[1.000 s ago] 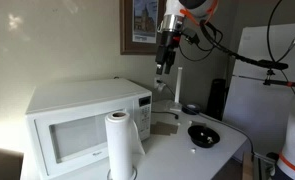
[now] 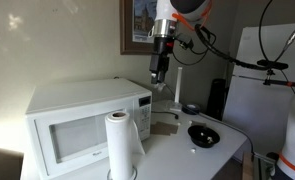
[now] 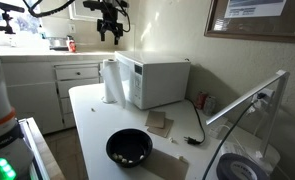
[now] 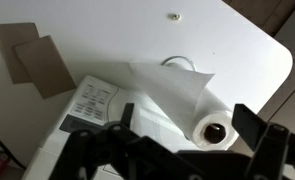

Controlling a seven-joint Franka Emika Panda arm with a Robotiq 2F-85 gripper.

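High above the counter, near the microwave's control-panel end, my gripper (image 2: pixel 158 76) points downward; the wrist view shows its fingers (image 4: pixel 242 118) spread wide with nothing held. A white paper towel roll (image 2: pixel 119 146) stands upright on a wire holder in front of the white microwave (image 2: pixel 82 130). From above, the roll (image 4: pixel 213 130) has a loose sheet (image 4: pixel 172 88) trailing off it. That roll lies below my gripper, well apart from it. A black pan (image 3: pixel 129 147) with small pieces in it rests on the counter.
Brown flat squares (image 3: pixel 158 123) lie beside the microwave. A white post (image 3: pixel 249 98) on a round base and a black cable (image 3: pixel 196 122) are along the wall. Brown squares and small scraps lie on the white counter (image 3: pixel 85 120) near the pan.
In exterior view 1 my gripper has shifted left and slightly lower, and appears larger. The roll, microwave and pan have stayed in place.
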